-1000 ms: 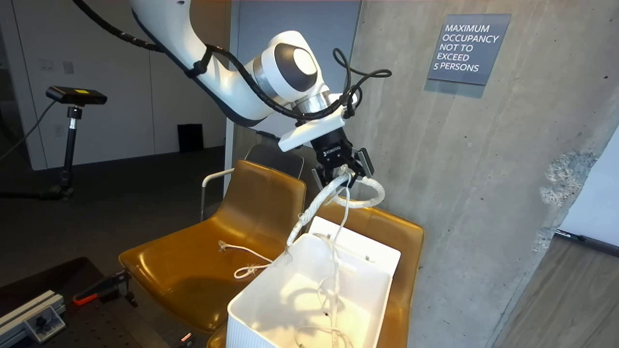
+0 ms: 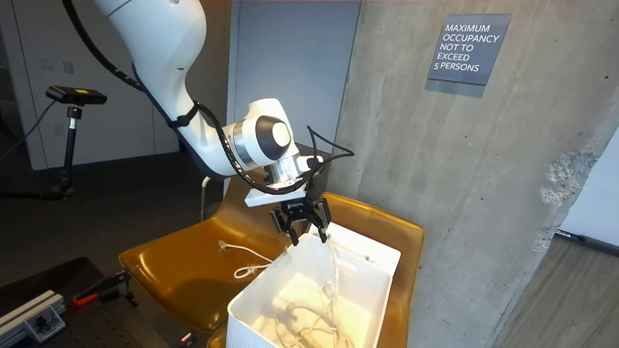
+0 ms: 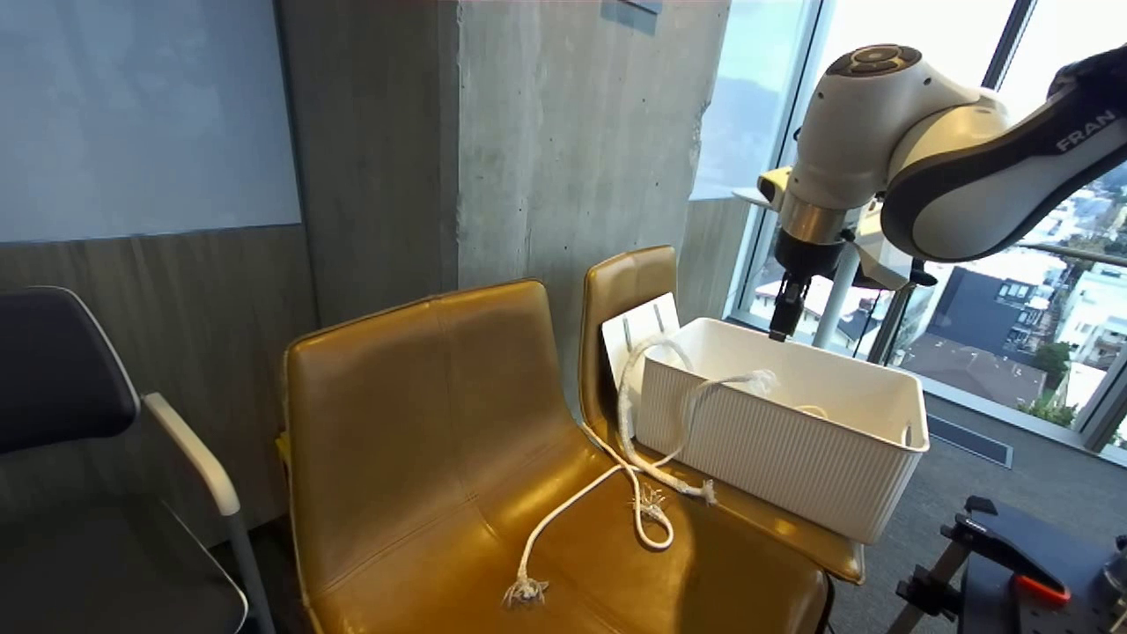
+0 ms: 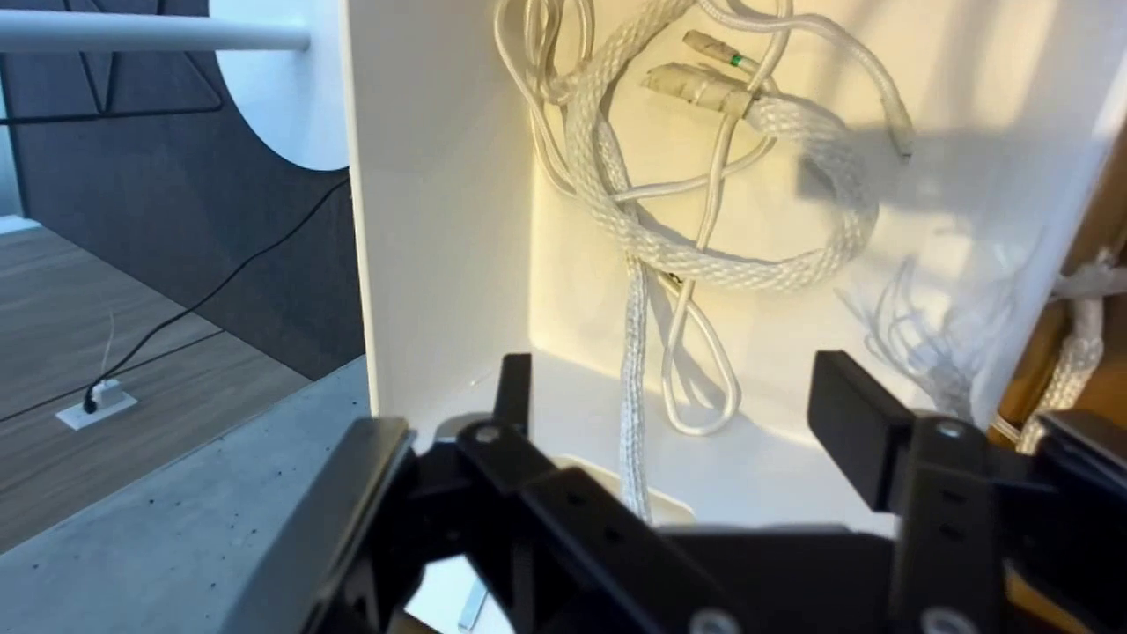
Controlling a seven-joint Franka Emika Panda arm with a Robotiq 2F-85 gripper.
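White rope [image 4: 697, 259] lies loosely coiled on the floor of the white bin [image 3: 782, 449]. One strand runs up the bin's far wall below my gripper. The gripper's fingers [image 4: 515, 391] stand apart at the bin's top edge, with nothing gripped between them. In the second exterior view, the dark gripper [image 3: 779, 336] is at the bin's back rim. More rope [image 3: 692, 407] hangs over the near side wall onto the chair, and its frayed end [image 4: 930, 354] shows inside the wall in the wrist view.
The bin sits on a brown chair [image 3: 634, 280]. Beside it, another brown chair [image 3: 423, 423] holds loose rope ends [image 3: 528, 586]. A white panel [image 2: 365, 246] leans behind the bin, close to the concrete wall [image 2: 441, 203]. A dark table with tools [image 2: 101, 287] stands lower left.
A second ago the gripper was higher and farther right, holding a thick loop of rope. Since then it has come down and left, and the rope has dropped into the bin.
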